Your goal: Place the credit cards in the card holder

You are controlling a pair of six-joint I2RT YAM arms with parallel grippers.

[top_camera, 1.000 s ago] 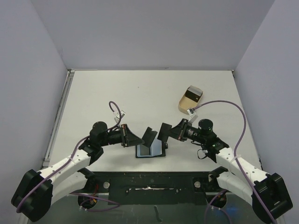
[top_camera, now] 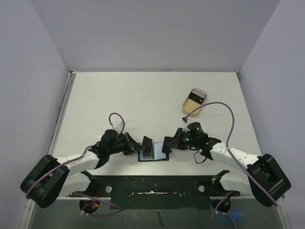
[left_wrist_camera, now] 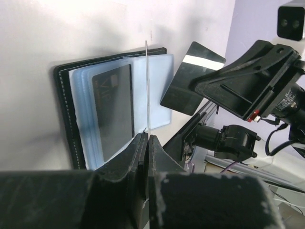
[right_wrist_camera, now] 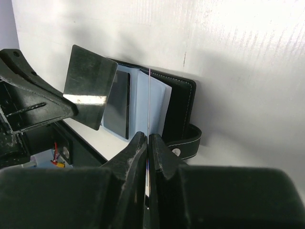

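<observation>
The card holder [top_camera: 161, 151] lies open near the table's front edge, with pale plastic sleeves [right_wrist_camera: 142, 102] inside a black stitched cover [left_wrist_camera: 66, 102]. A dark card [left_wrist_camera: 114, 112] lies in the sleeve on its left side. My left gripper is shut on a dark card, seen edge-on as a thin line in its wrist view; that card [right_wrist_camera: 90, 83] shows a light stripe in the right wrist view. My right gripper is shut on another dark striped card [left_wrist_camera: 193, 78]. Both held cards are above the holder; whether either touches a sleeve, I cannot tell.
A tan box [top_camera: 189, 107] with a dark card-like piece [top_camera: 197, 97] in it stands at the back right. The holder's snap strap [right_wrist_camera: 186, 148] sticks out on its right. The white table [top_camera: 119, 93] is clear behind the arms except for the tan box.
Both arms have come lower toward the holder with their cards. The left card has shifted slightly left and stands more upright; the right card also looks straighter.
</observation>
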